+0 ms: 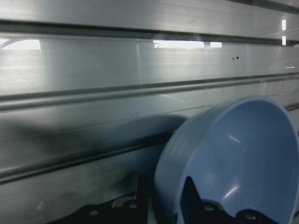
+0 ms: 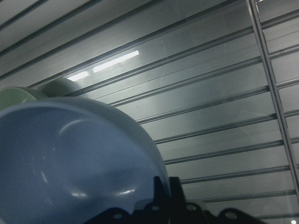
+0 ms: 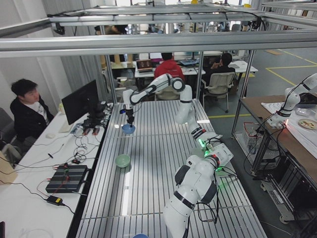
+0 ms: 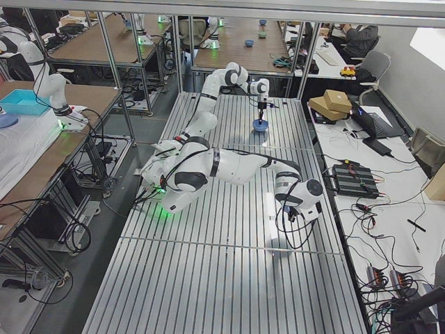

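Note:
My right gripper is shut on the rim of a blue bowl at the far part of the table, held tilted in the right wrist view. A green bowl stands nearer, at centre-left. My left gripper has its fingers either side of the rim of another blue bowl, still open around it; this bowl shows at the back in the camera right view and at the bottom edge of the camera left view.
The slatted metal table is mostly clear. A side desk with monitor, cables and black boxes runs along the left in the camera left view, where a person sits.

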